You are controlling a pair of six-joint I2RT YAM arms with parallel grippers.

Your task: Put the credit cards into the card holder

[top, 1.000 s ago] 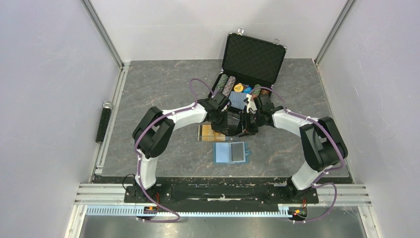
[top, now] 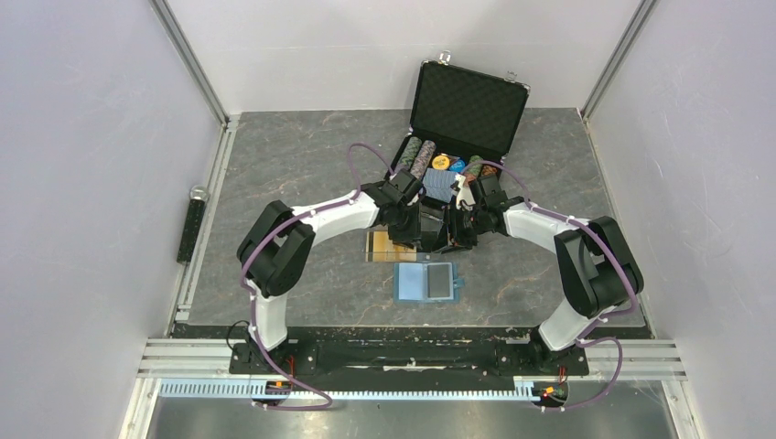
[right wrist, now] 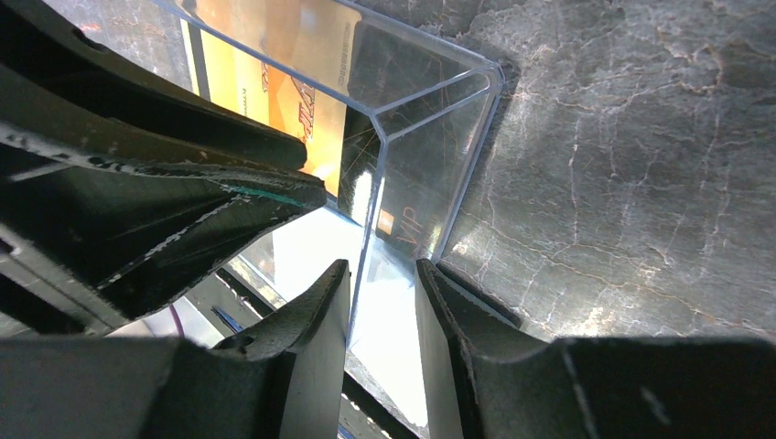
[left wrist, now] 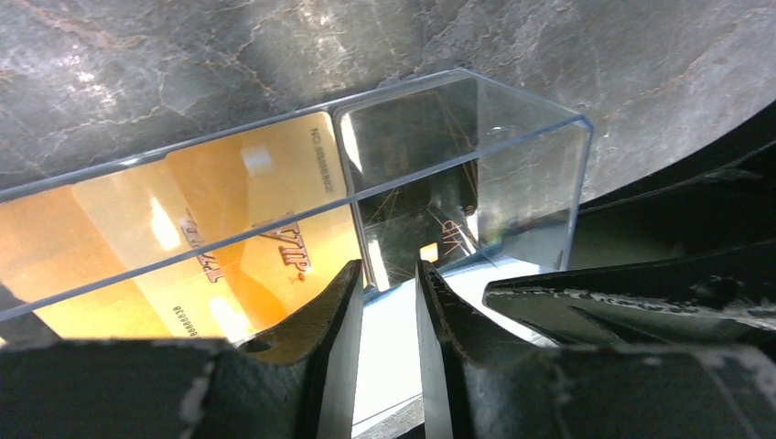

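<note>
A clear plastic box holds several gold cards and, at its right end, a black card. My left gripper stands open at the box's front edge, near where gold meets black, with nothing between its fingers. At the box's right end my right gripper is shut on the clear end wall, whose edge runs down between the fingers. The blue card holder lies open just in front of the box. In the top view both grippers partly hide the box.
An open black case with poker chips and blue cards stands behind the grippers. A black cylinder lies at the left edge. Much of the table on both sides is bare.
My left arm has shifted slightly toward the front and left over the box. The right arm, the box and the card holder look unmoved.
</note>
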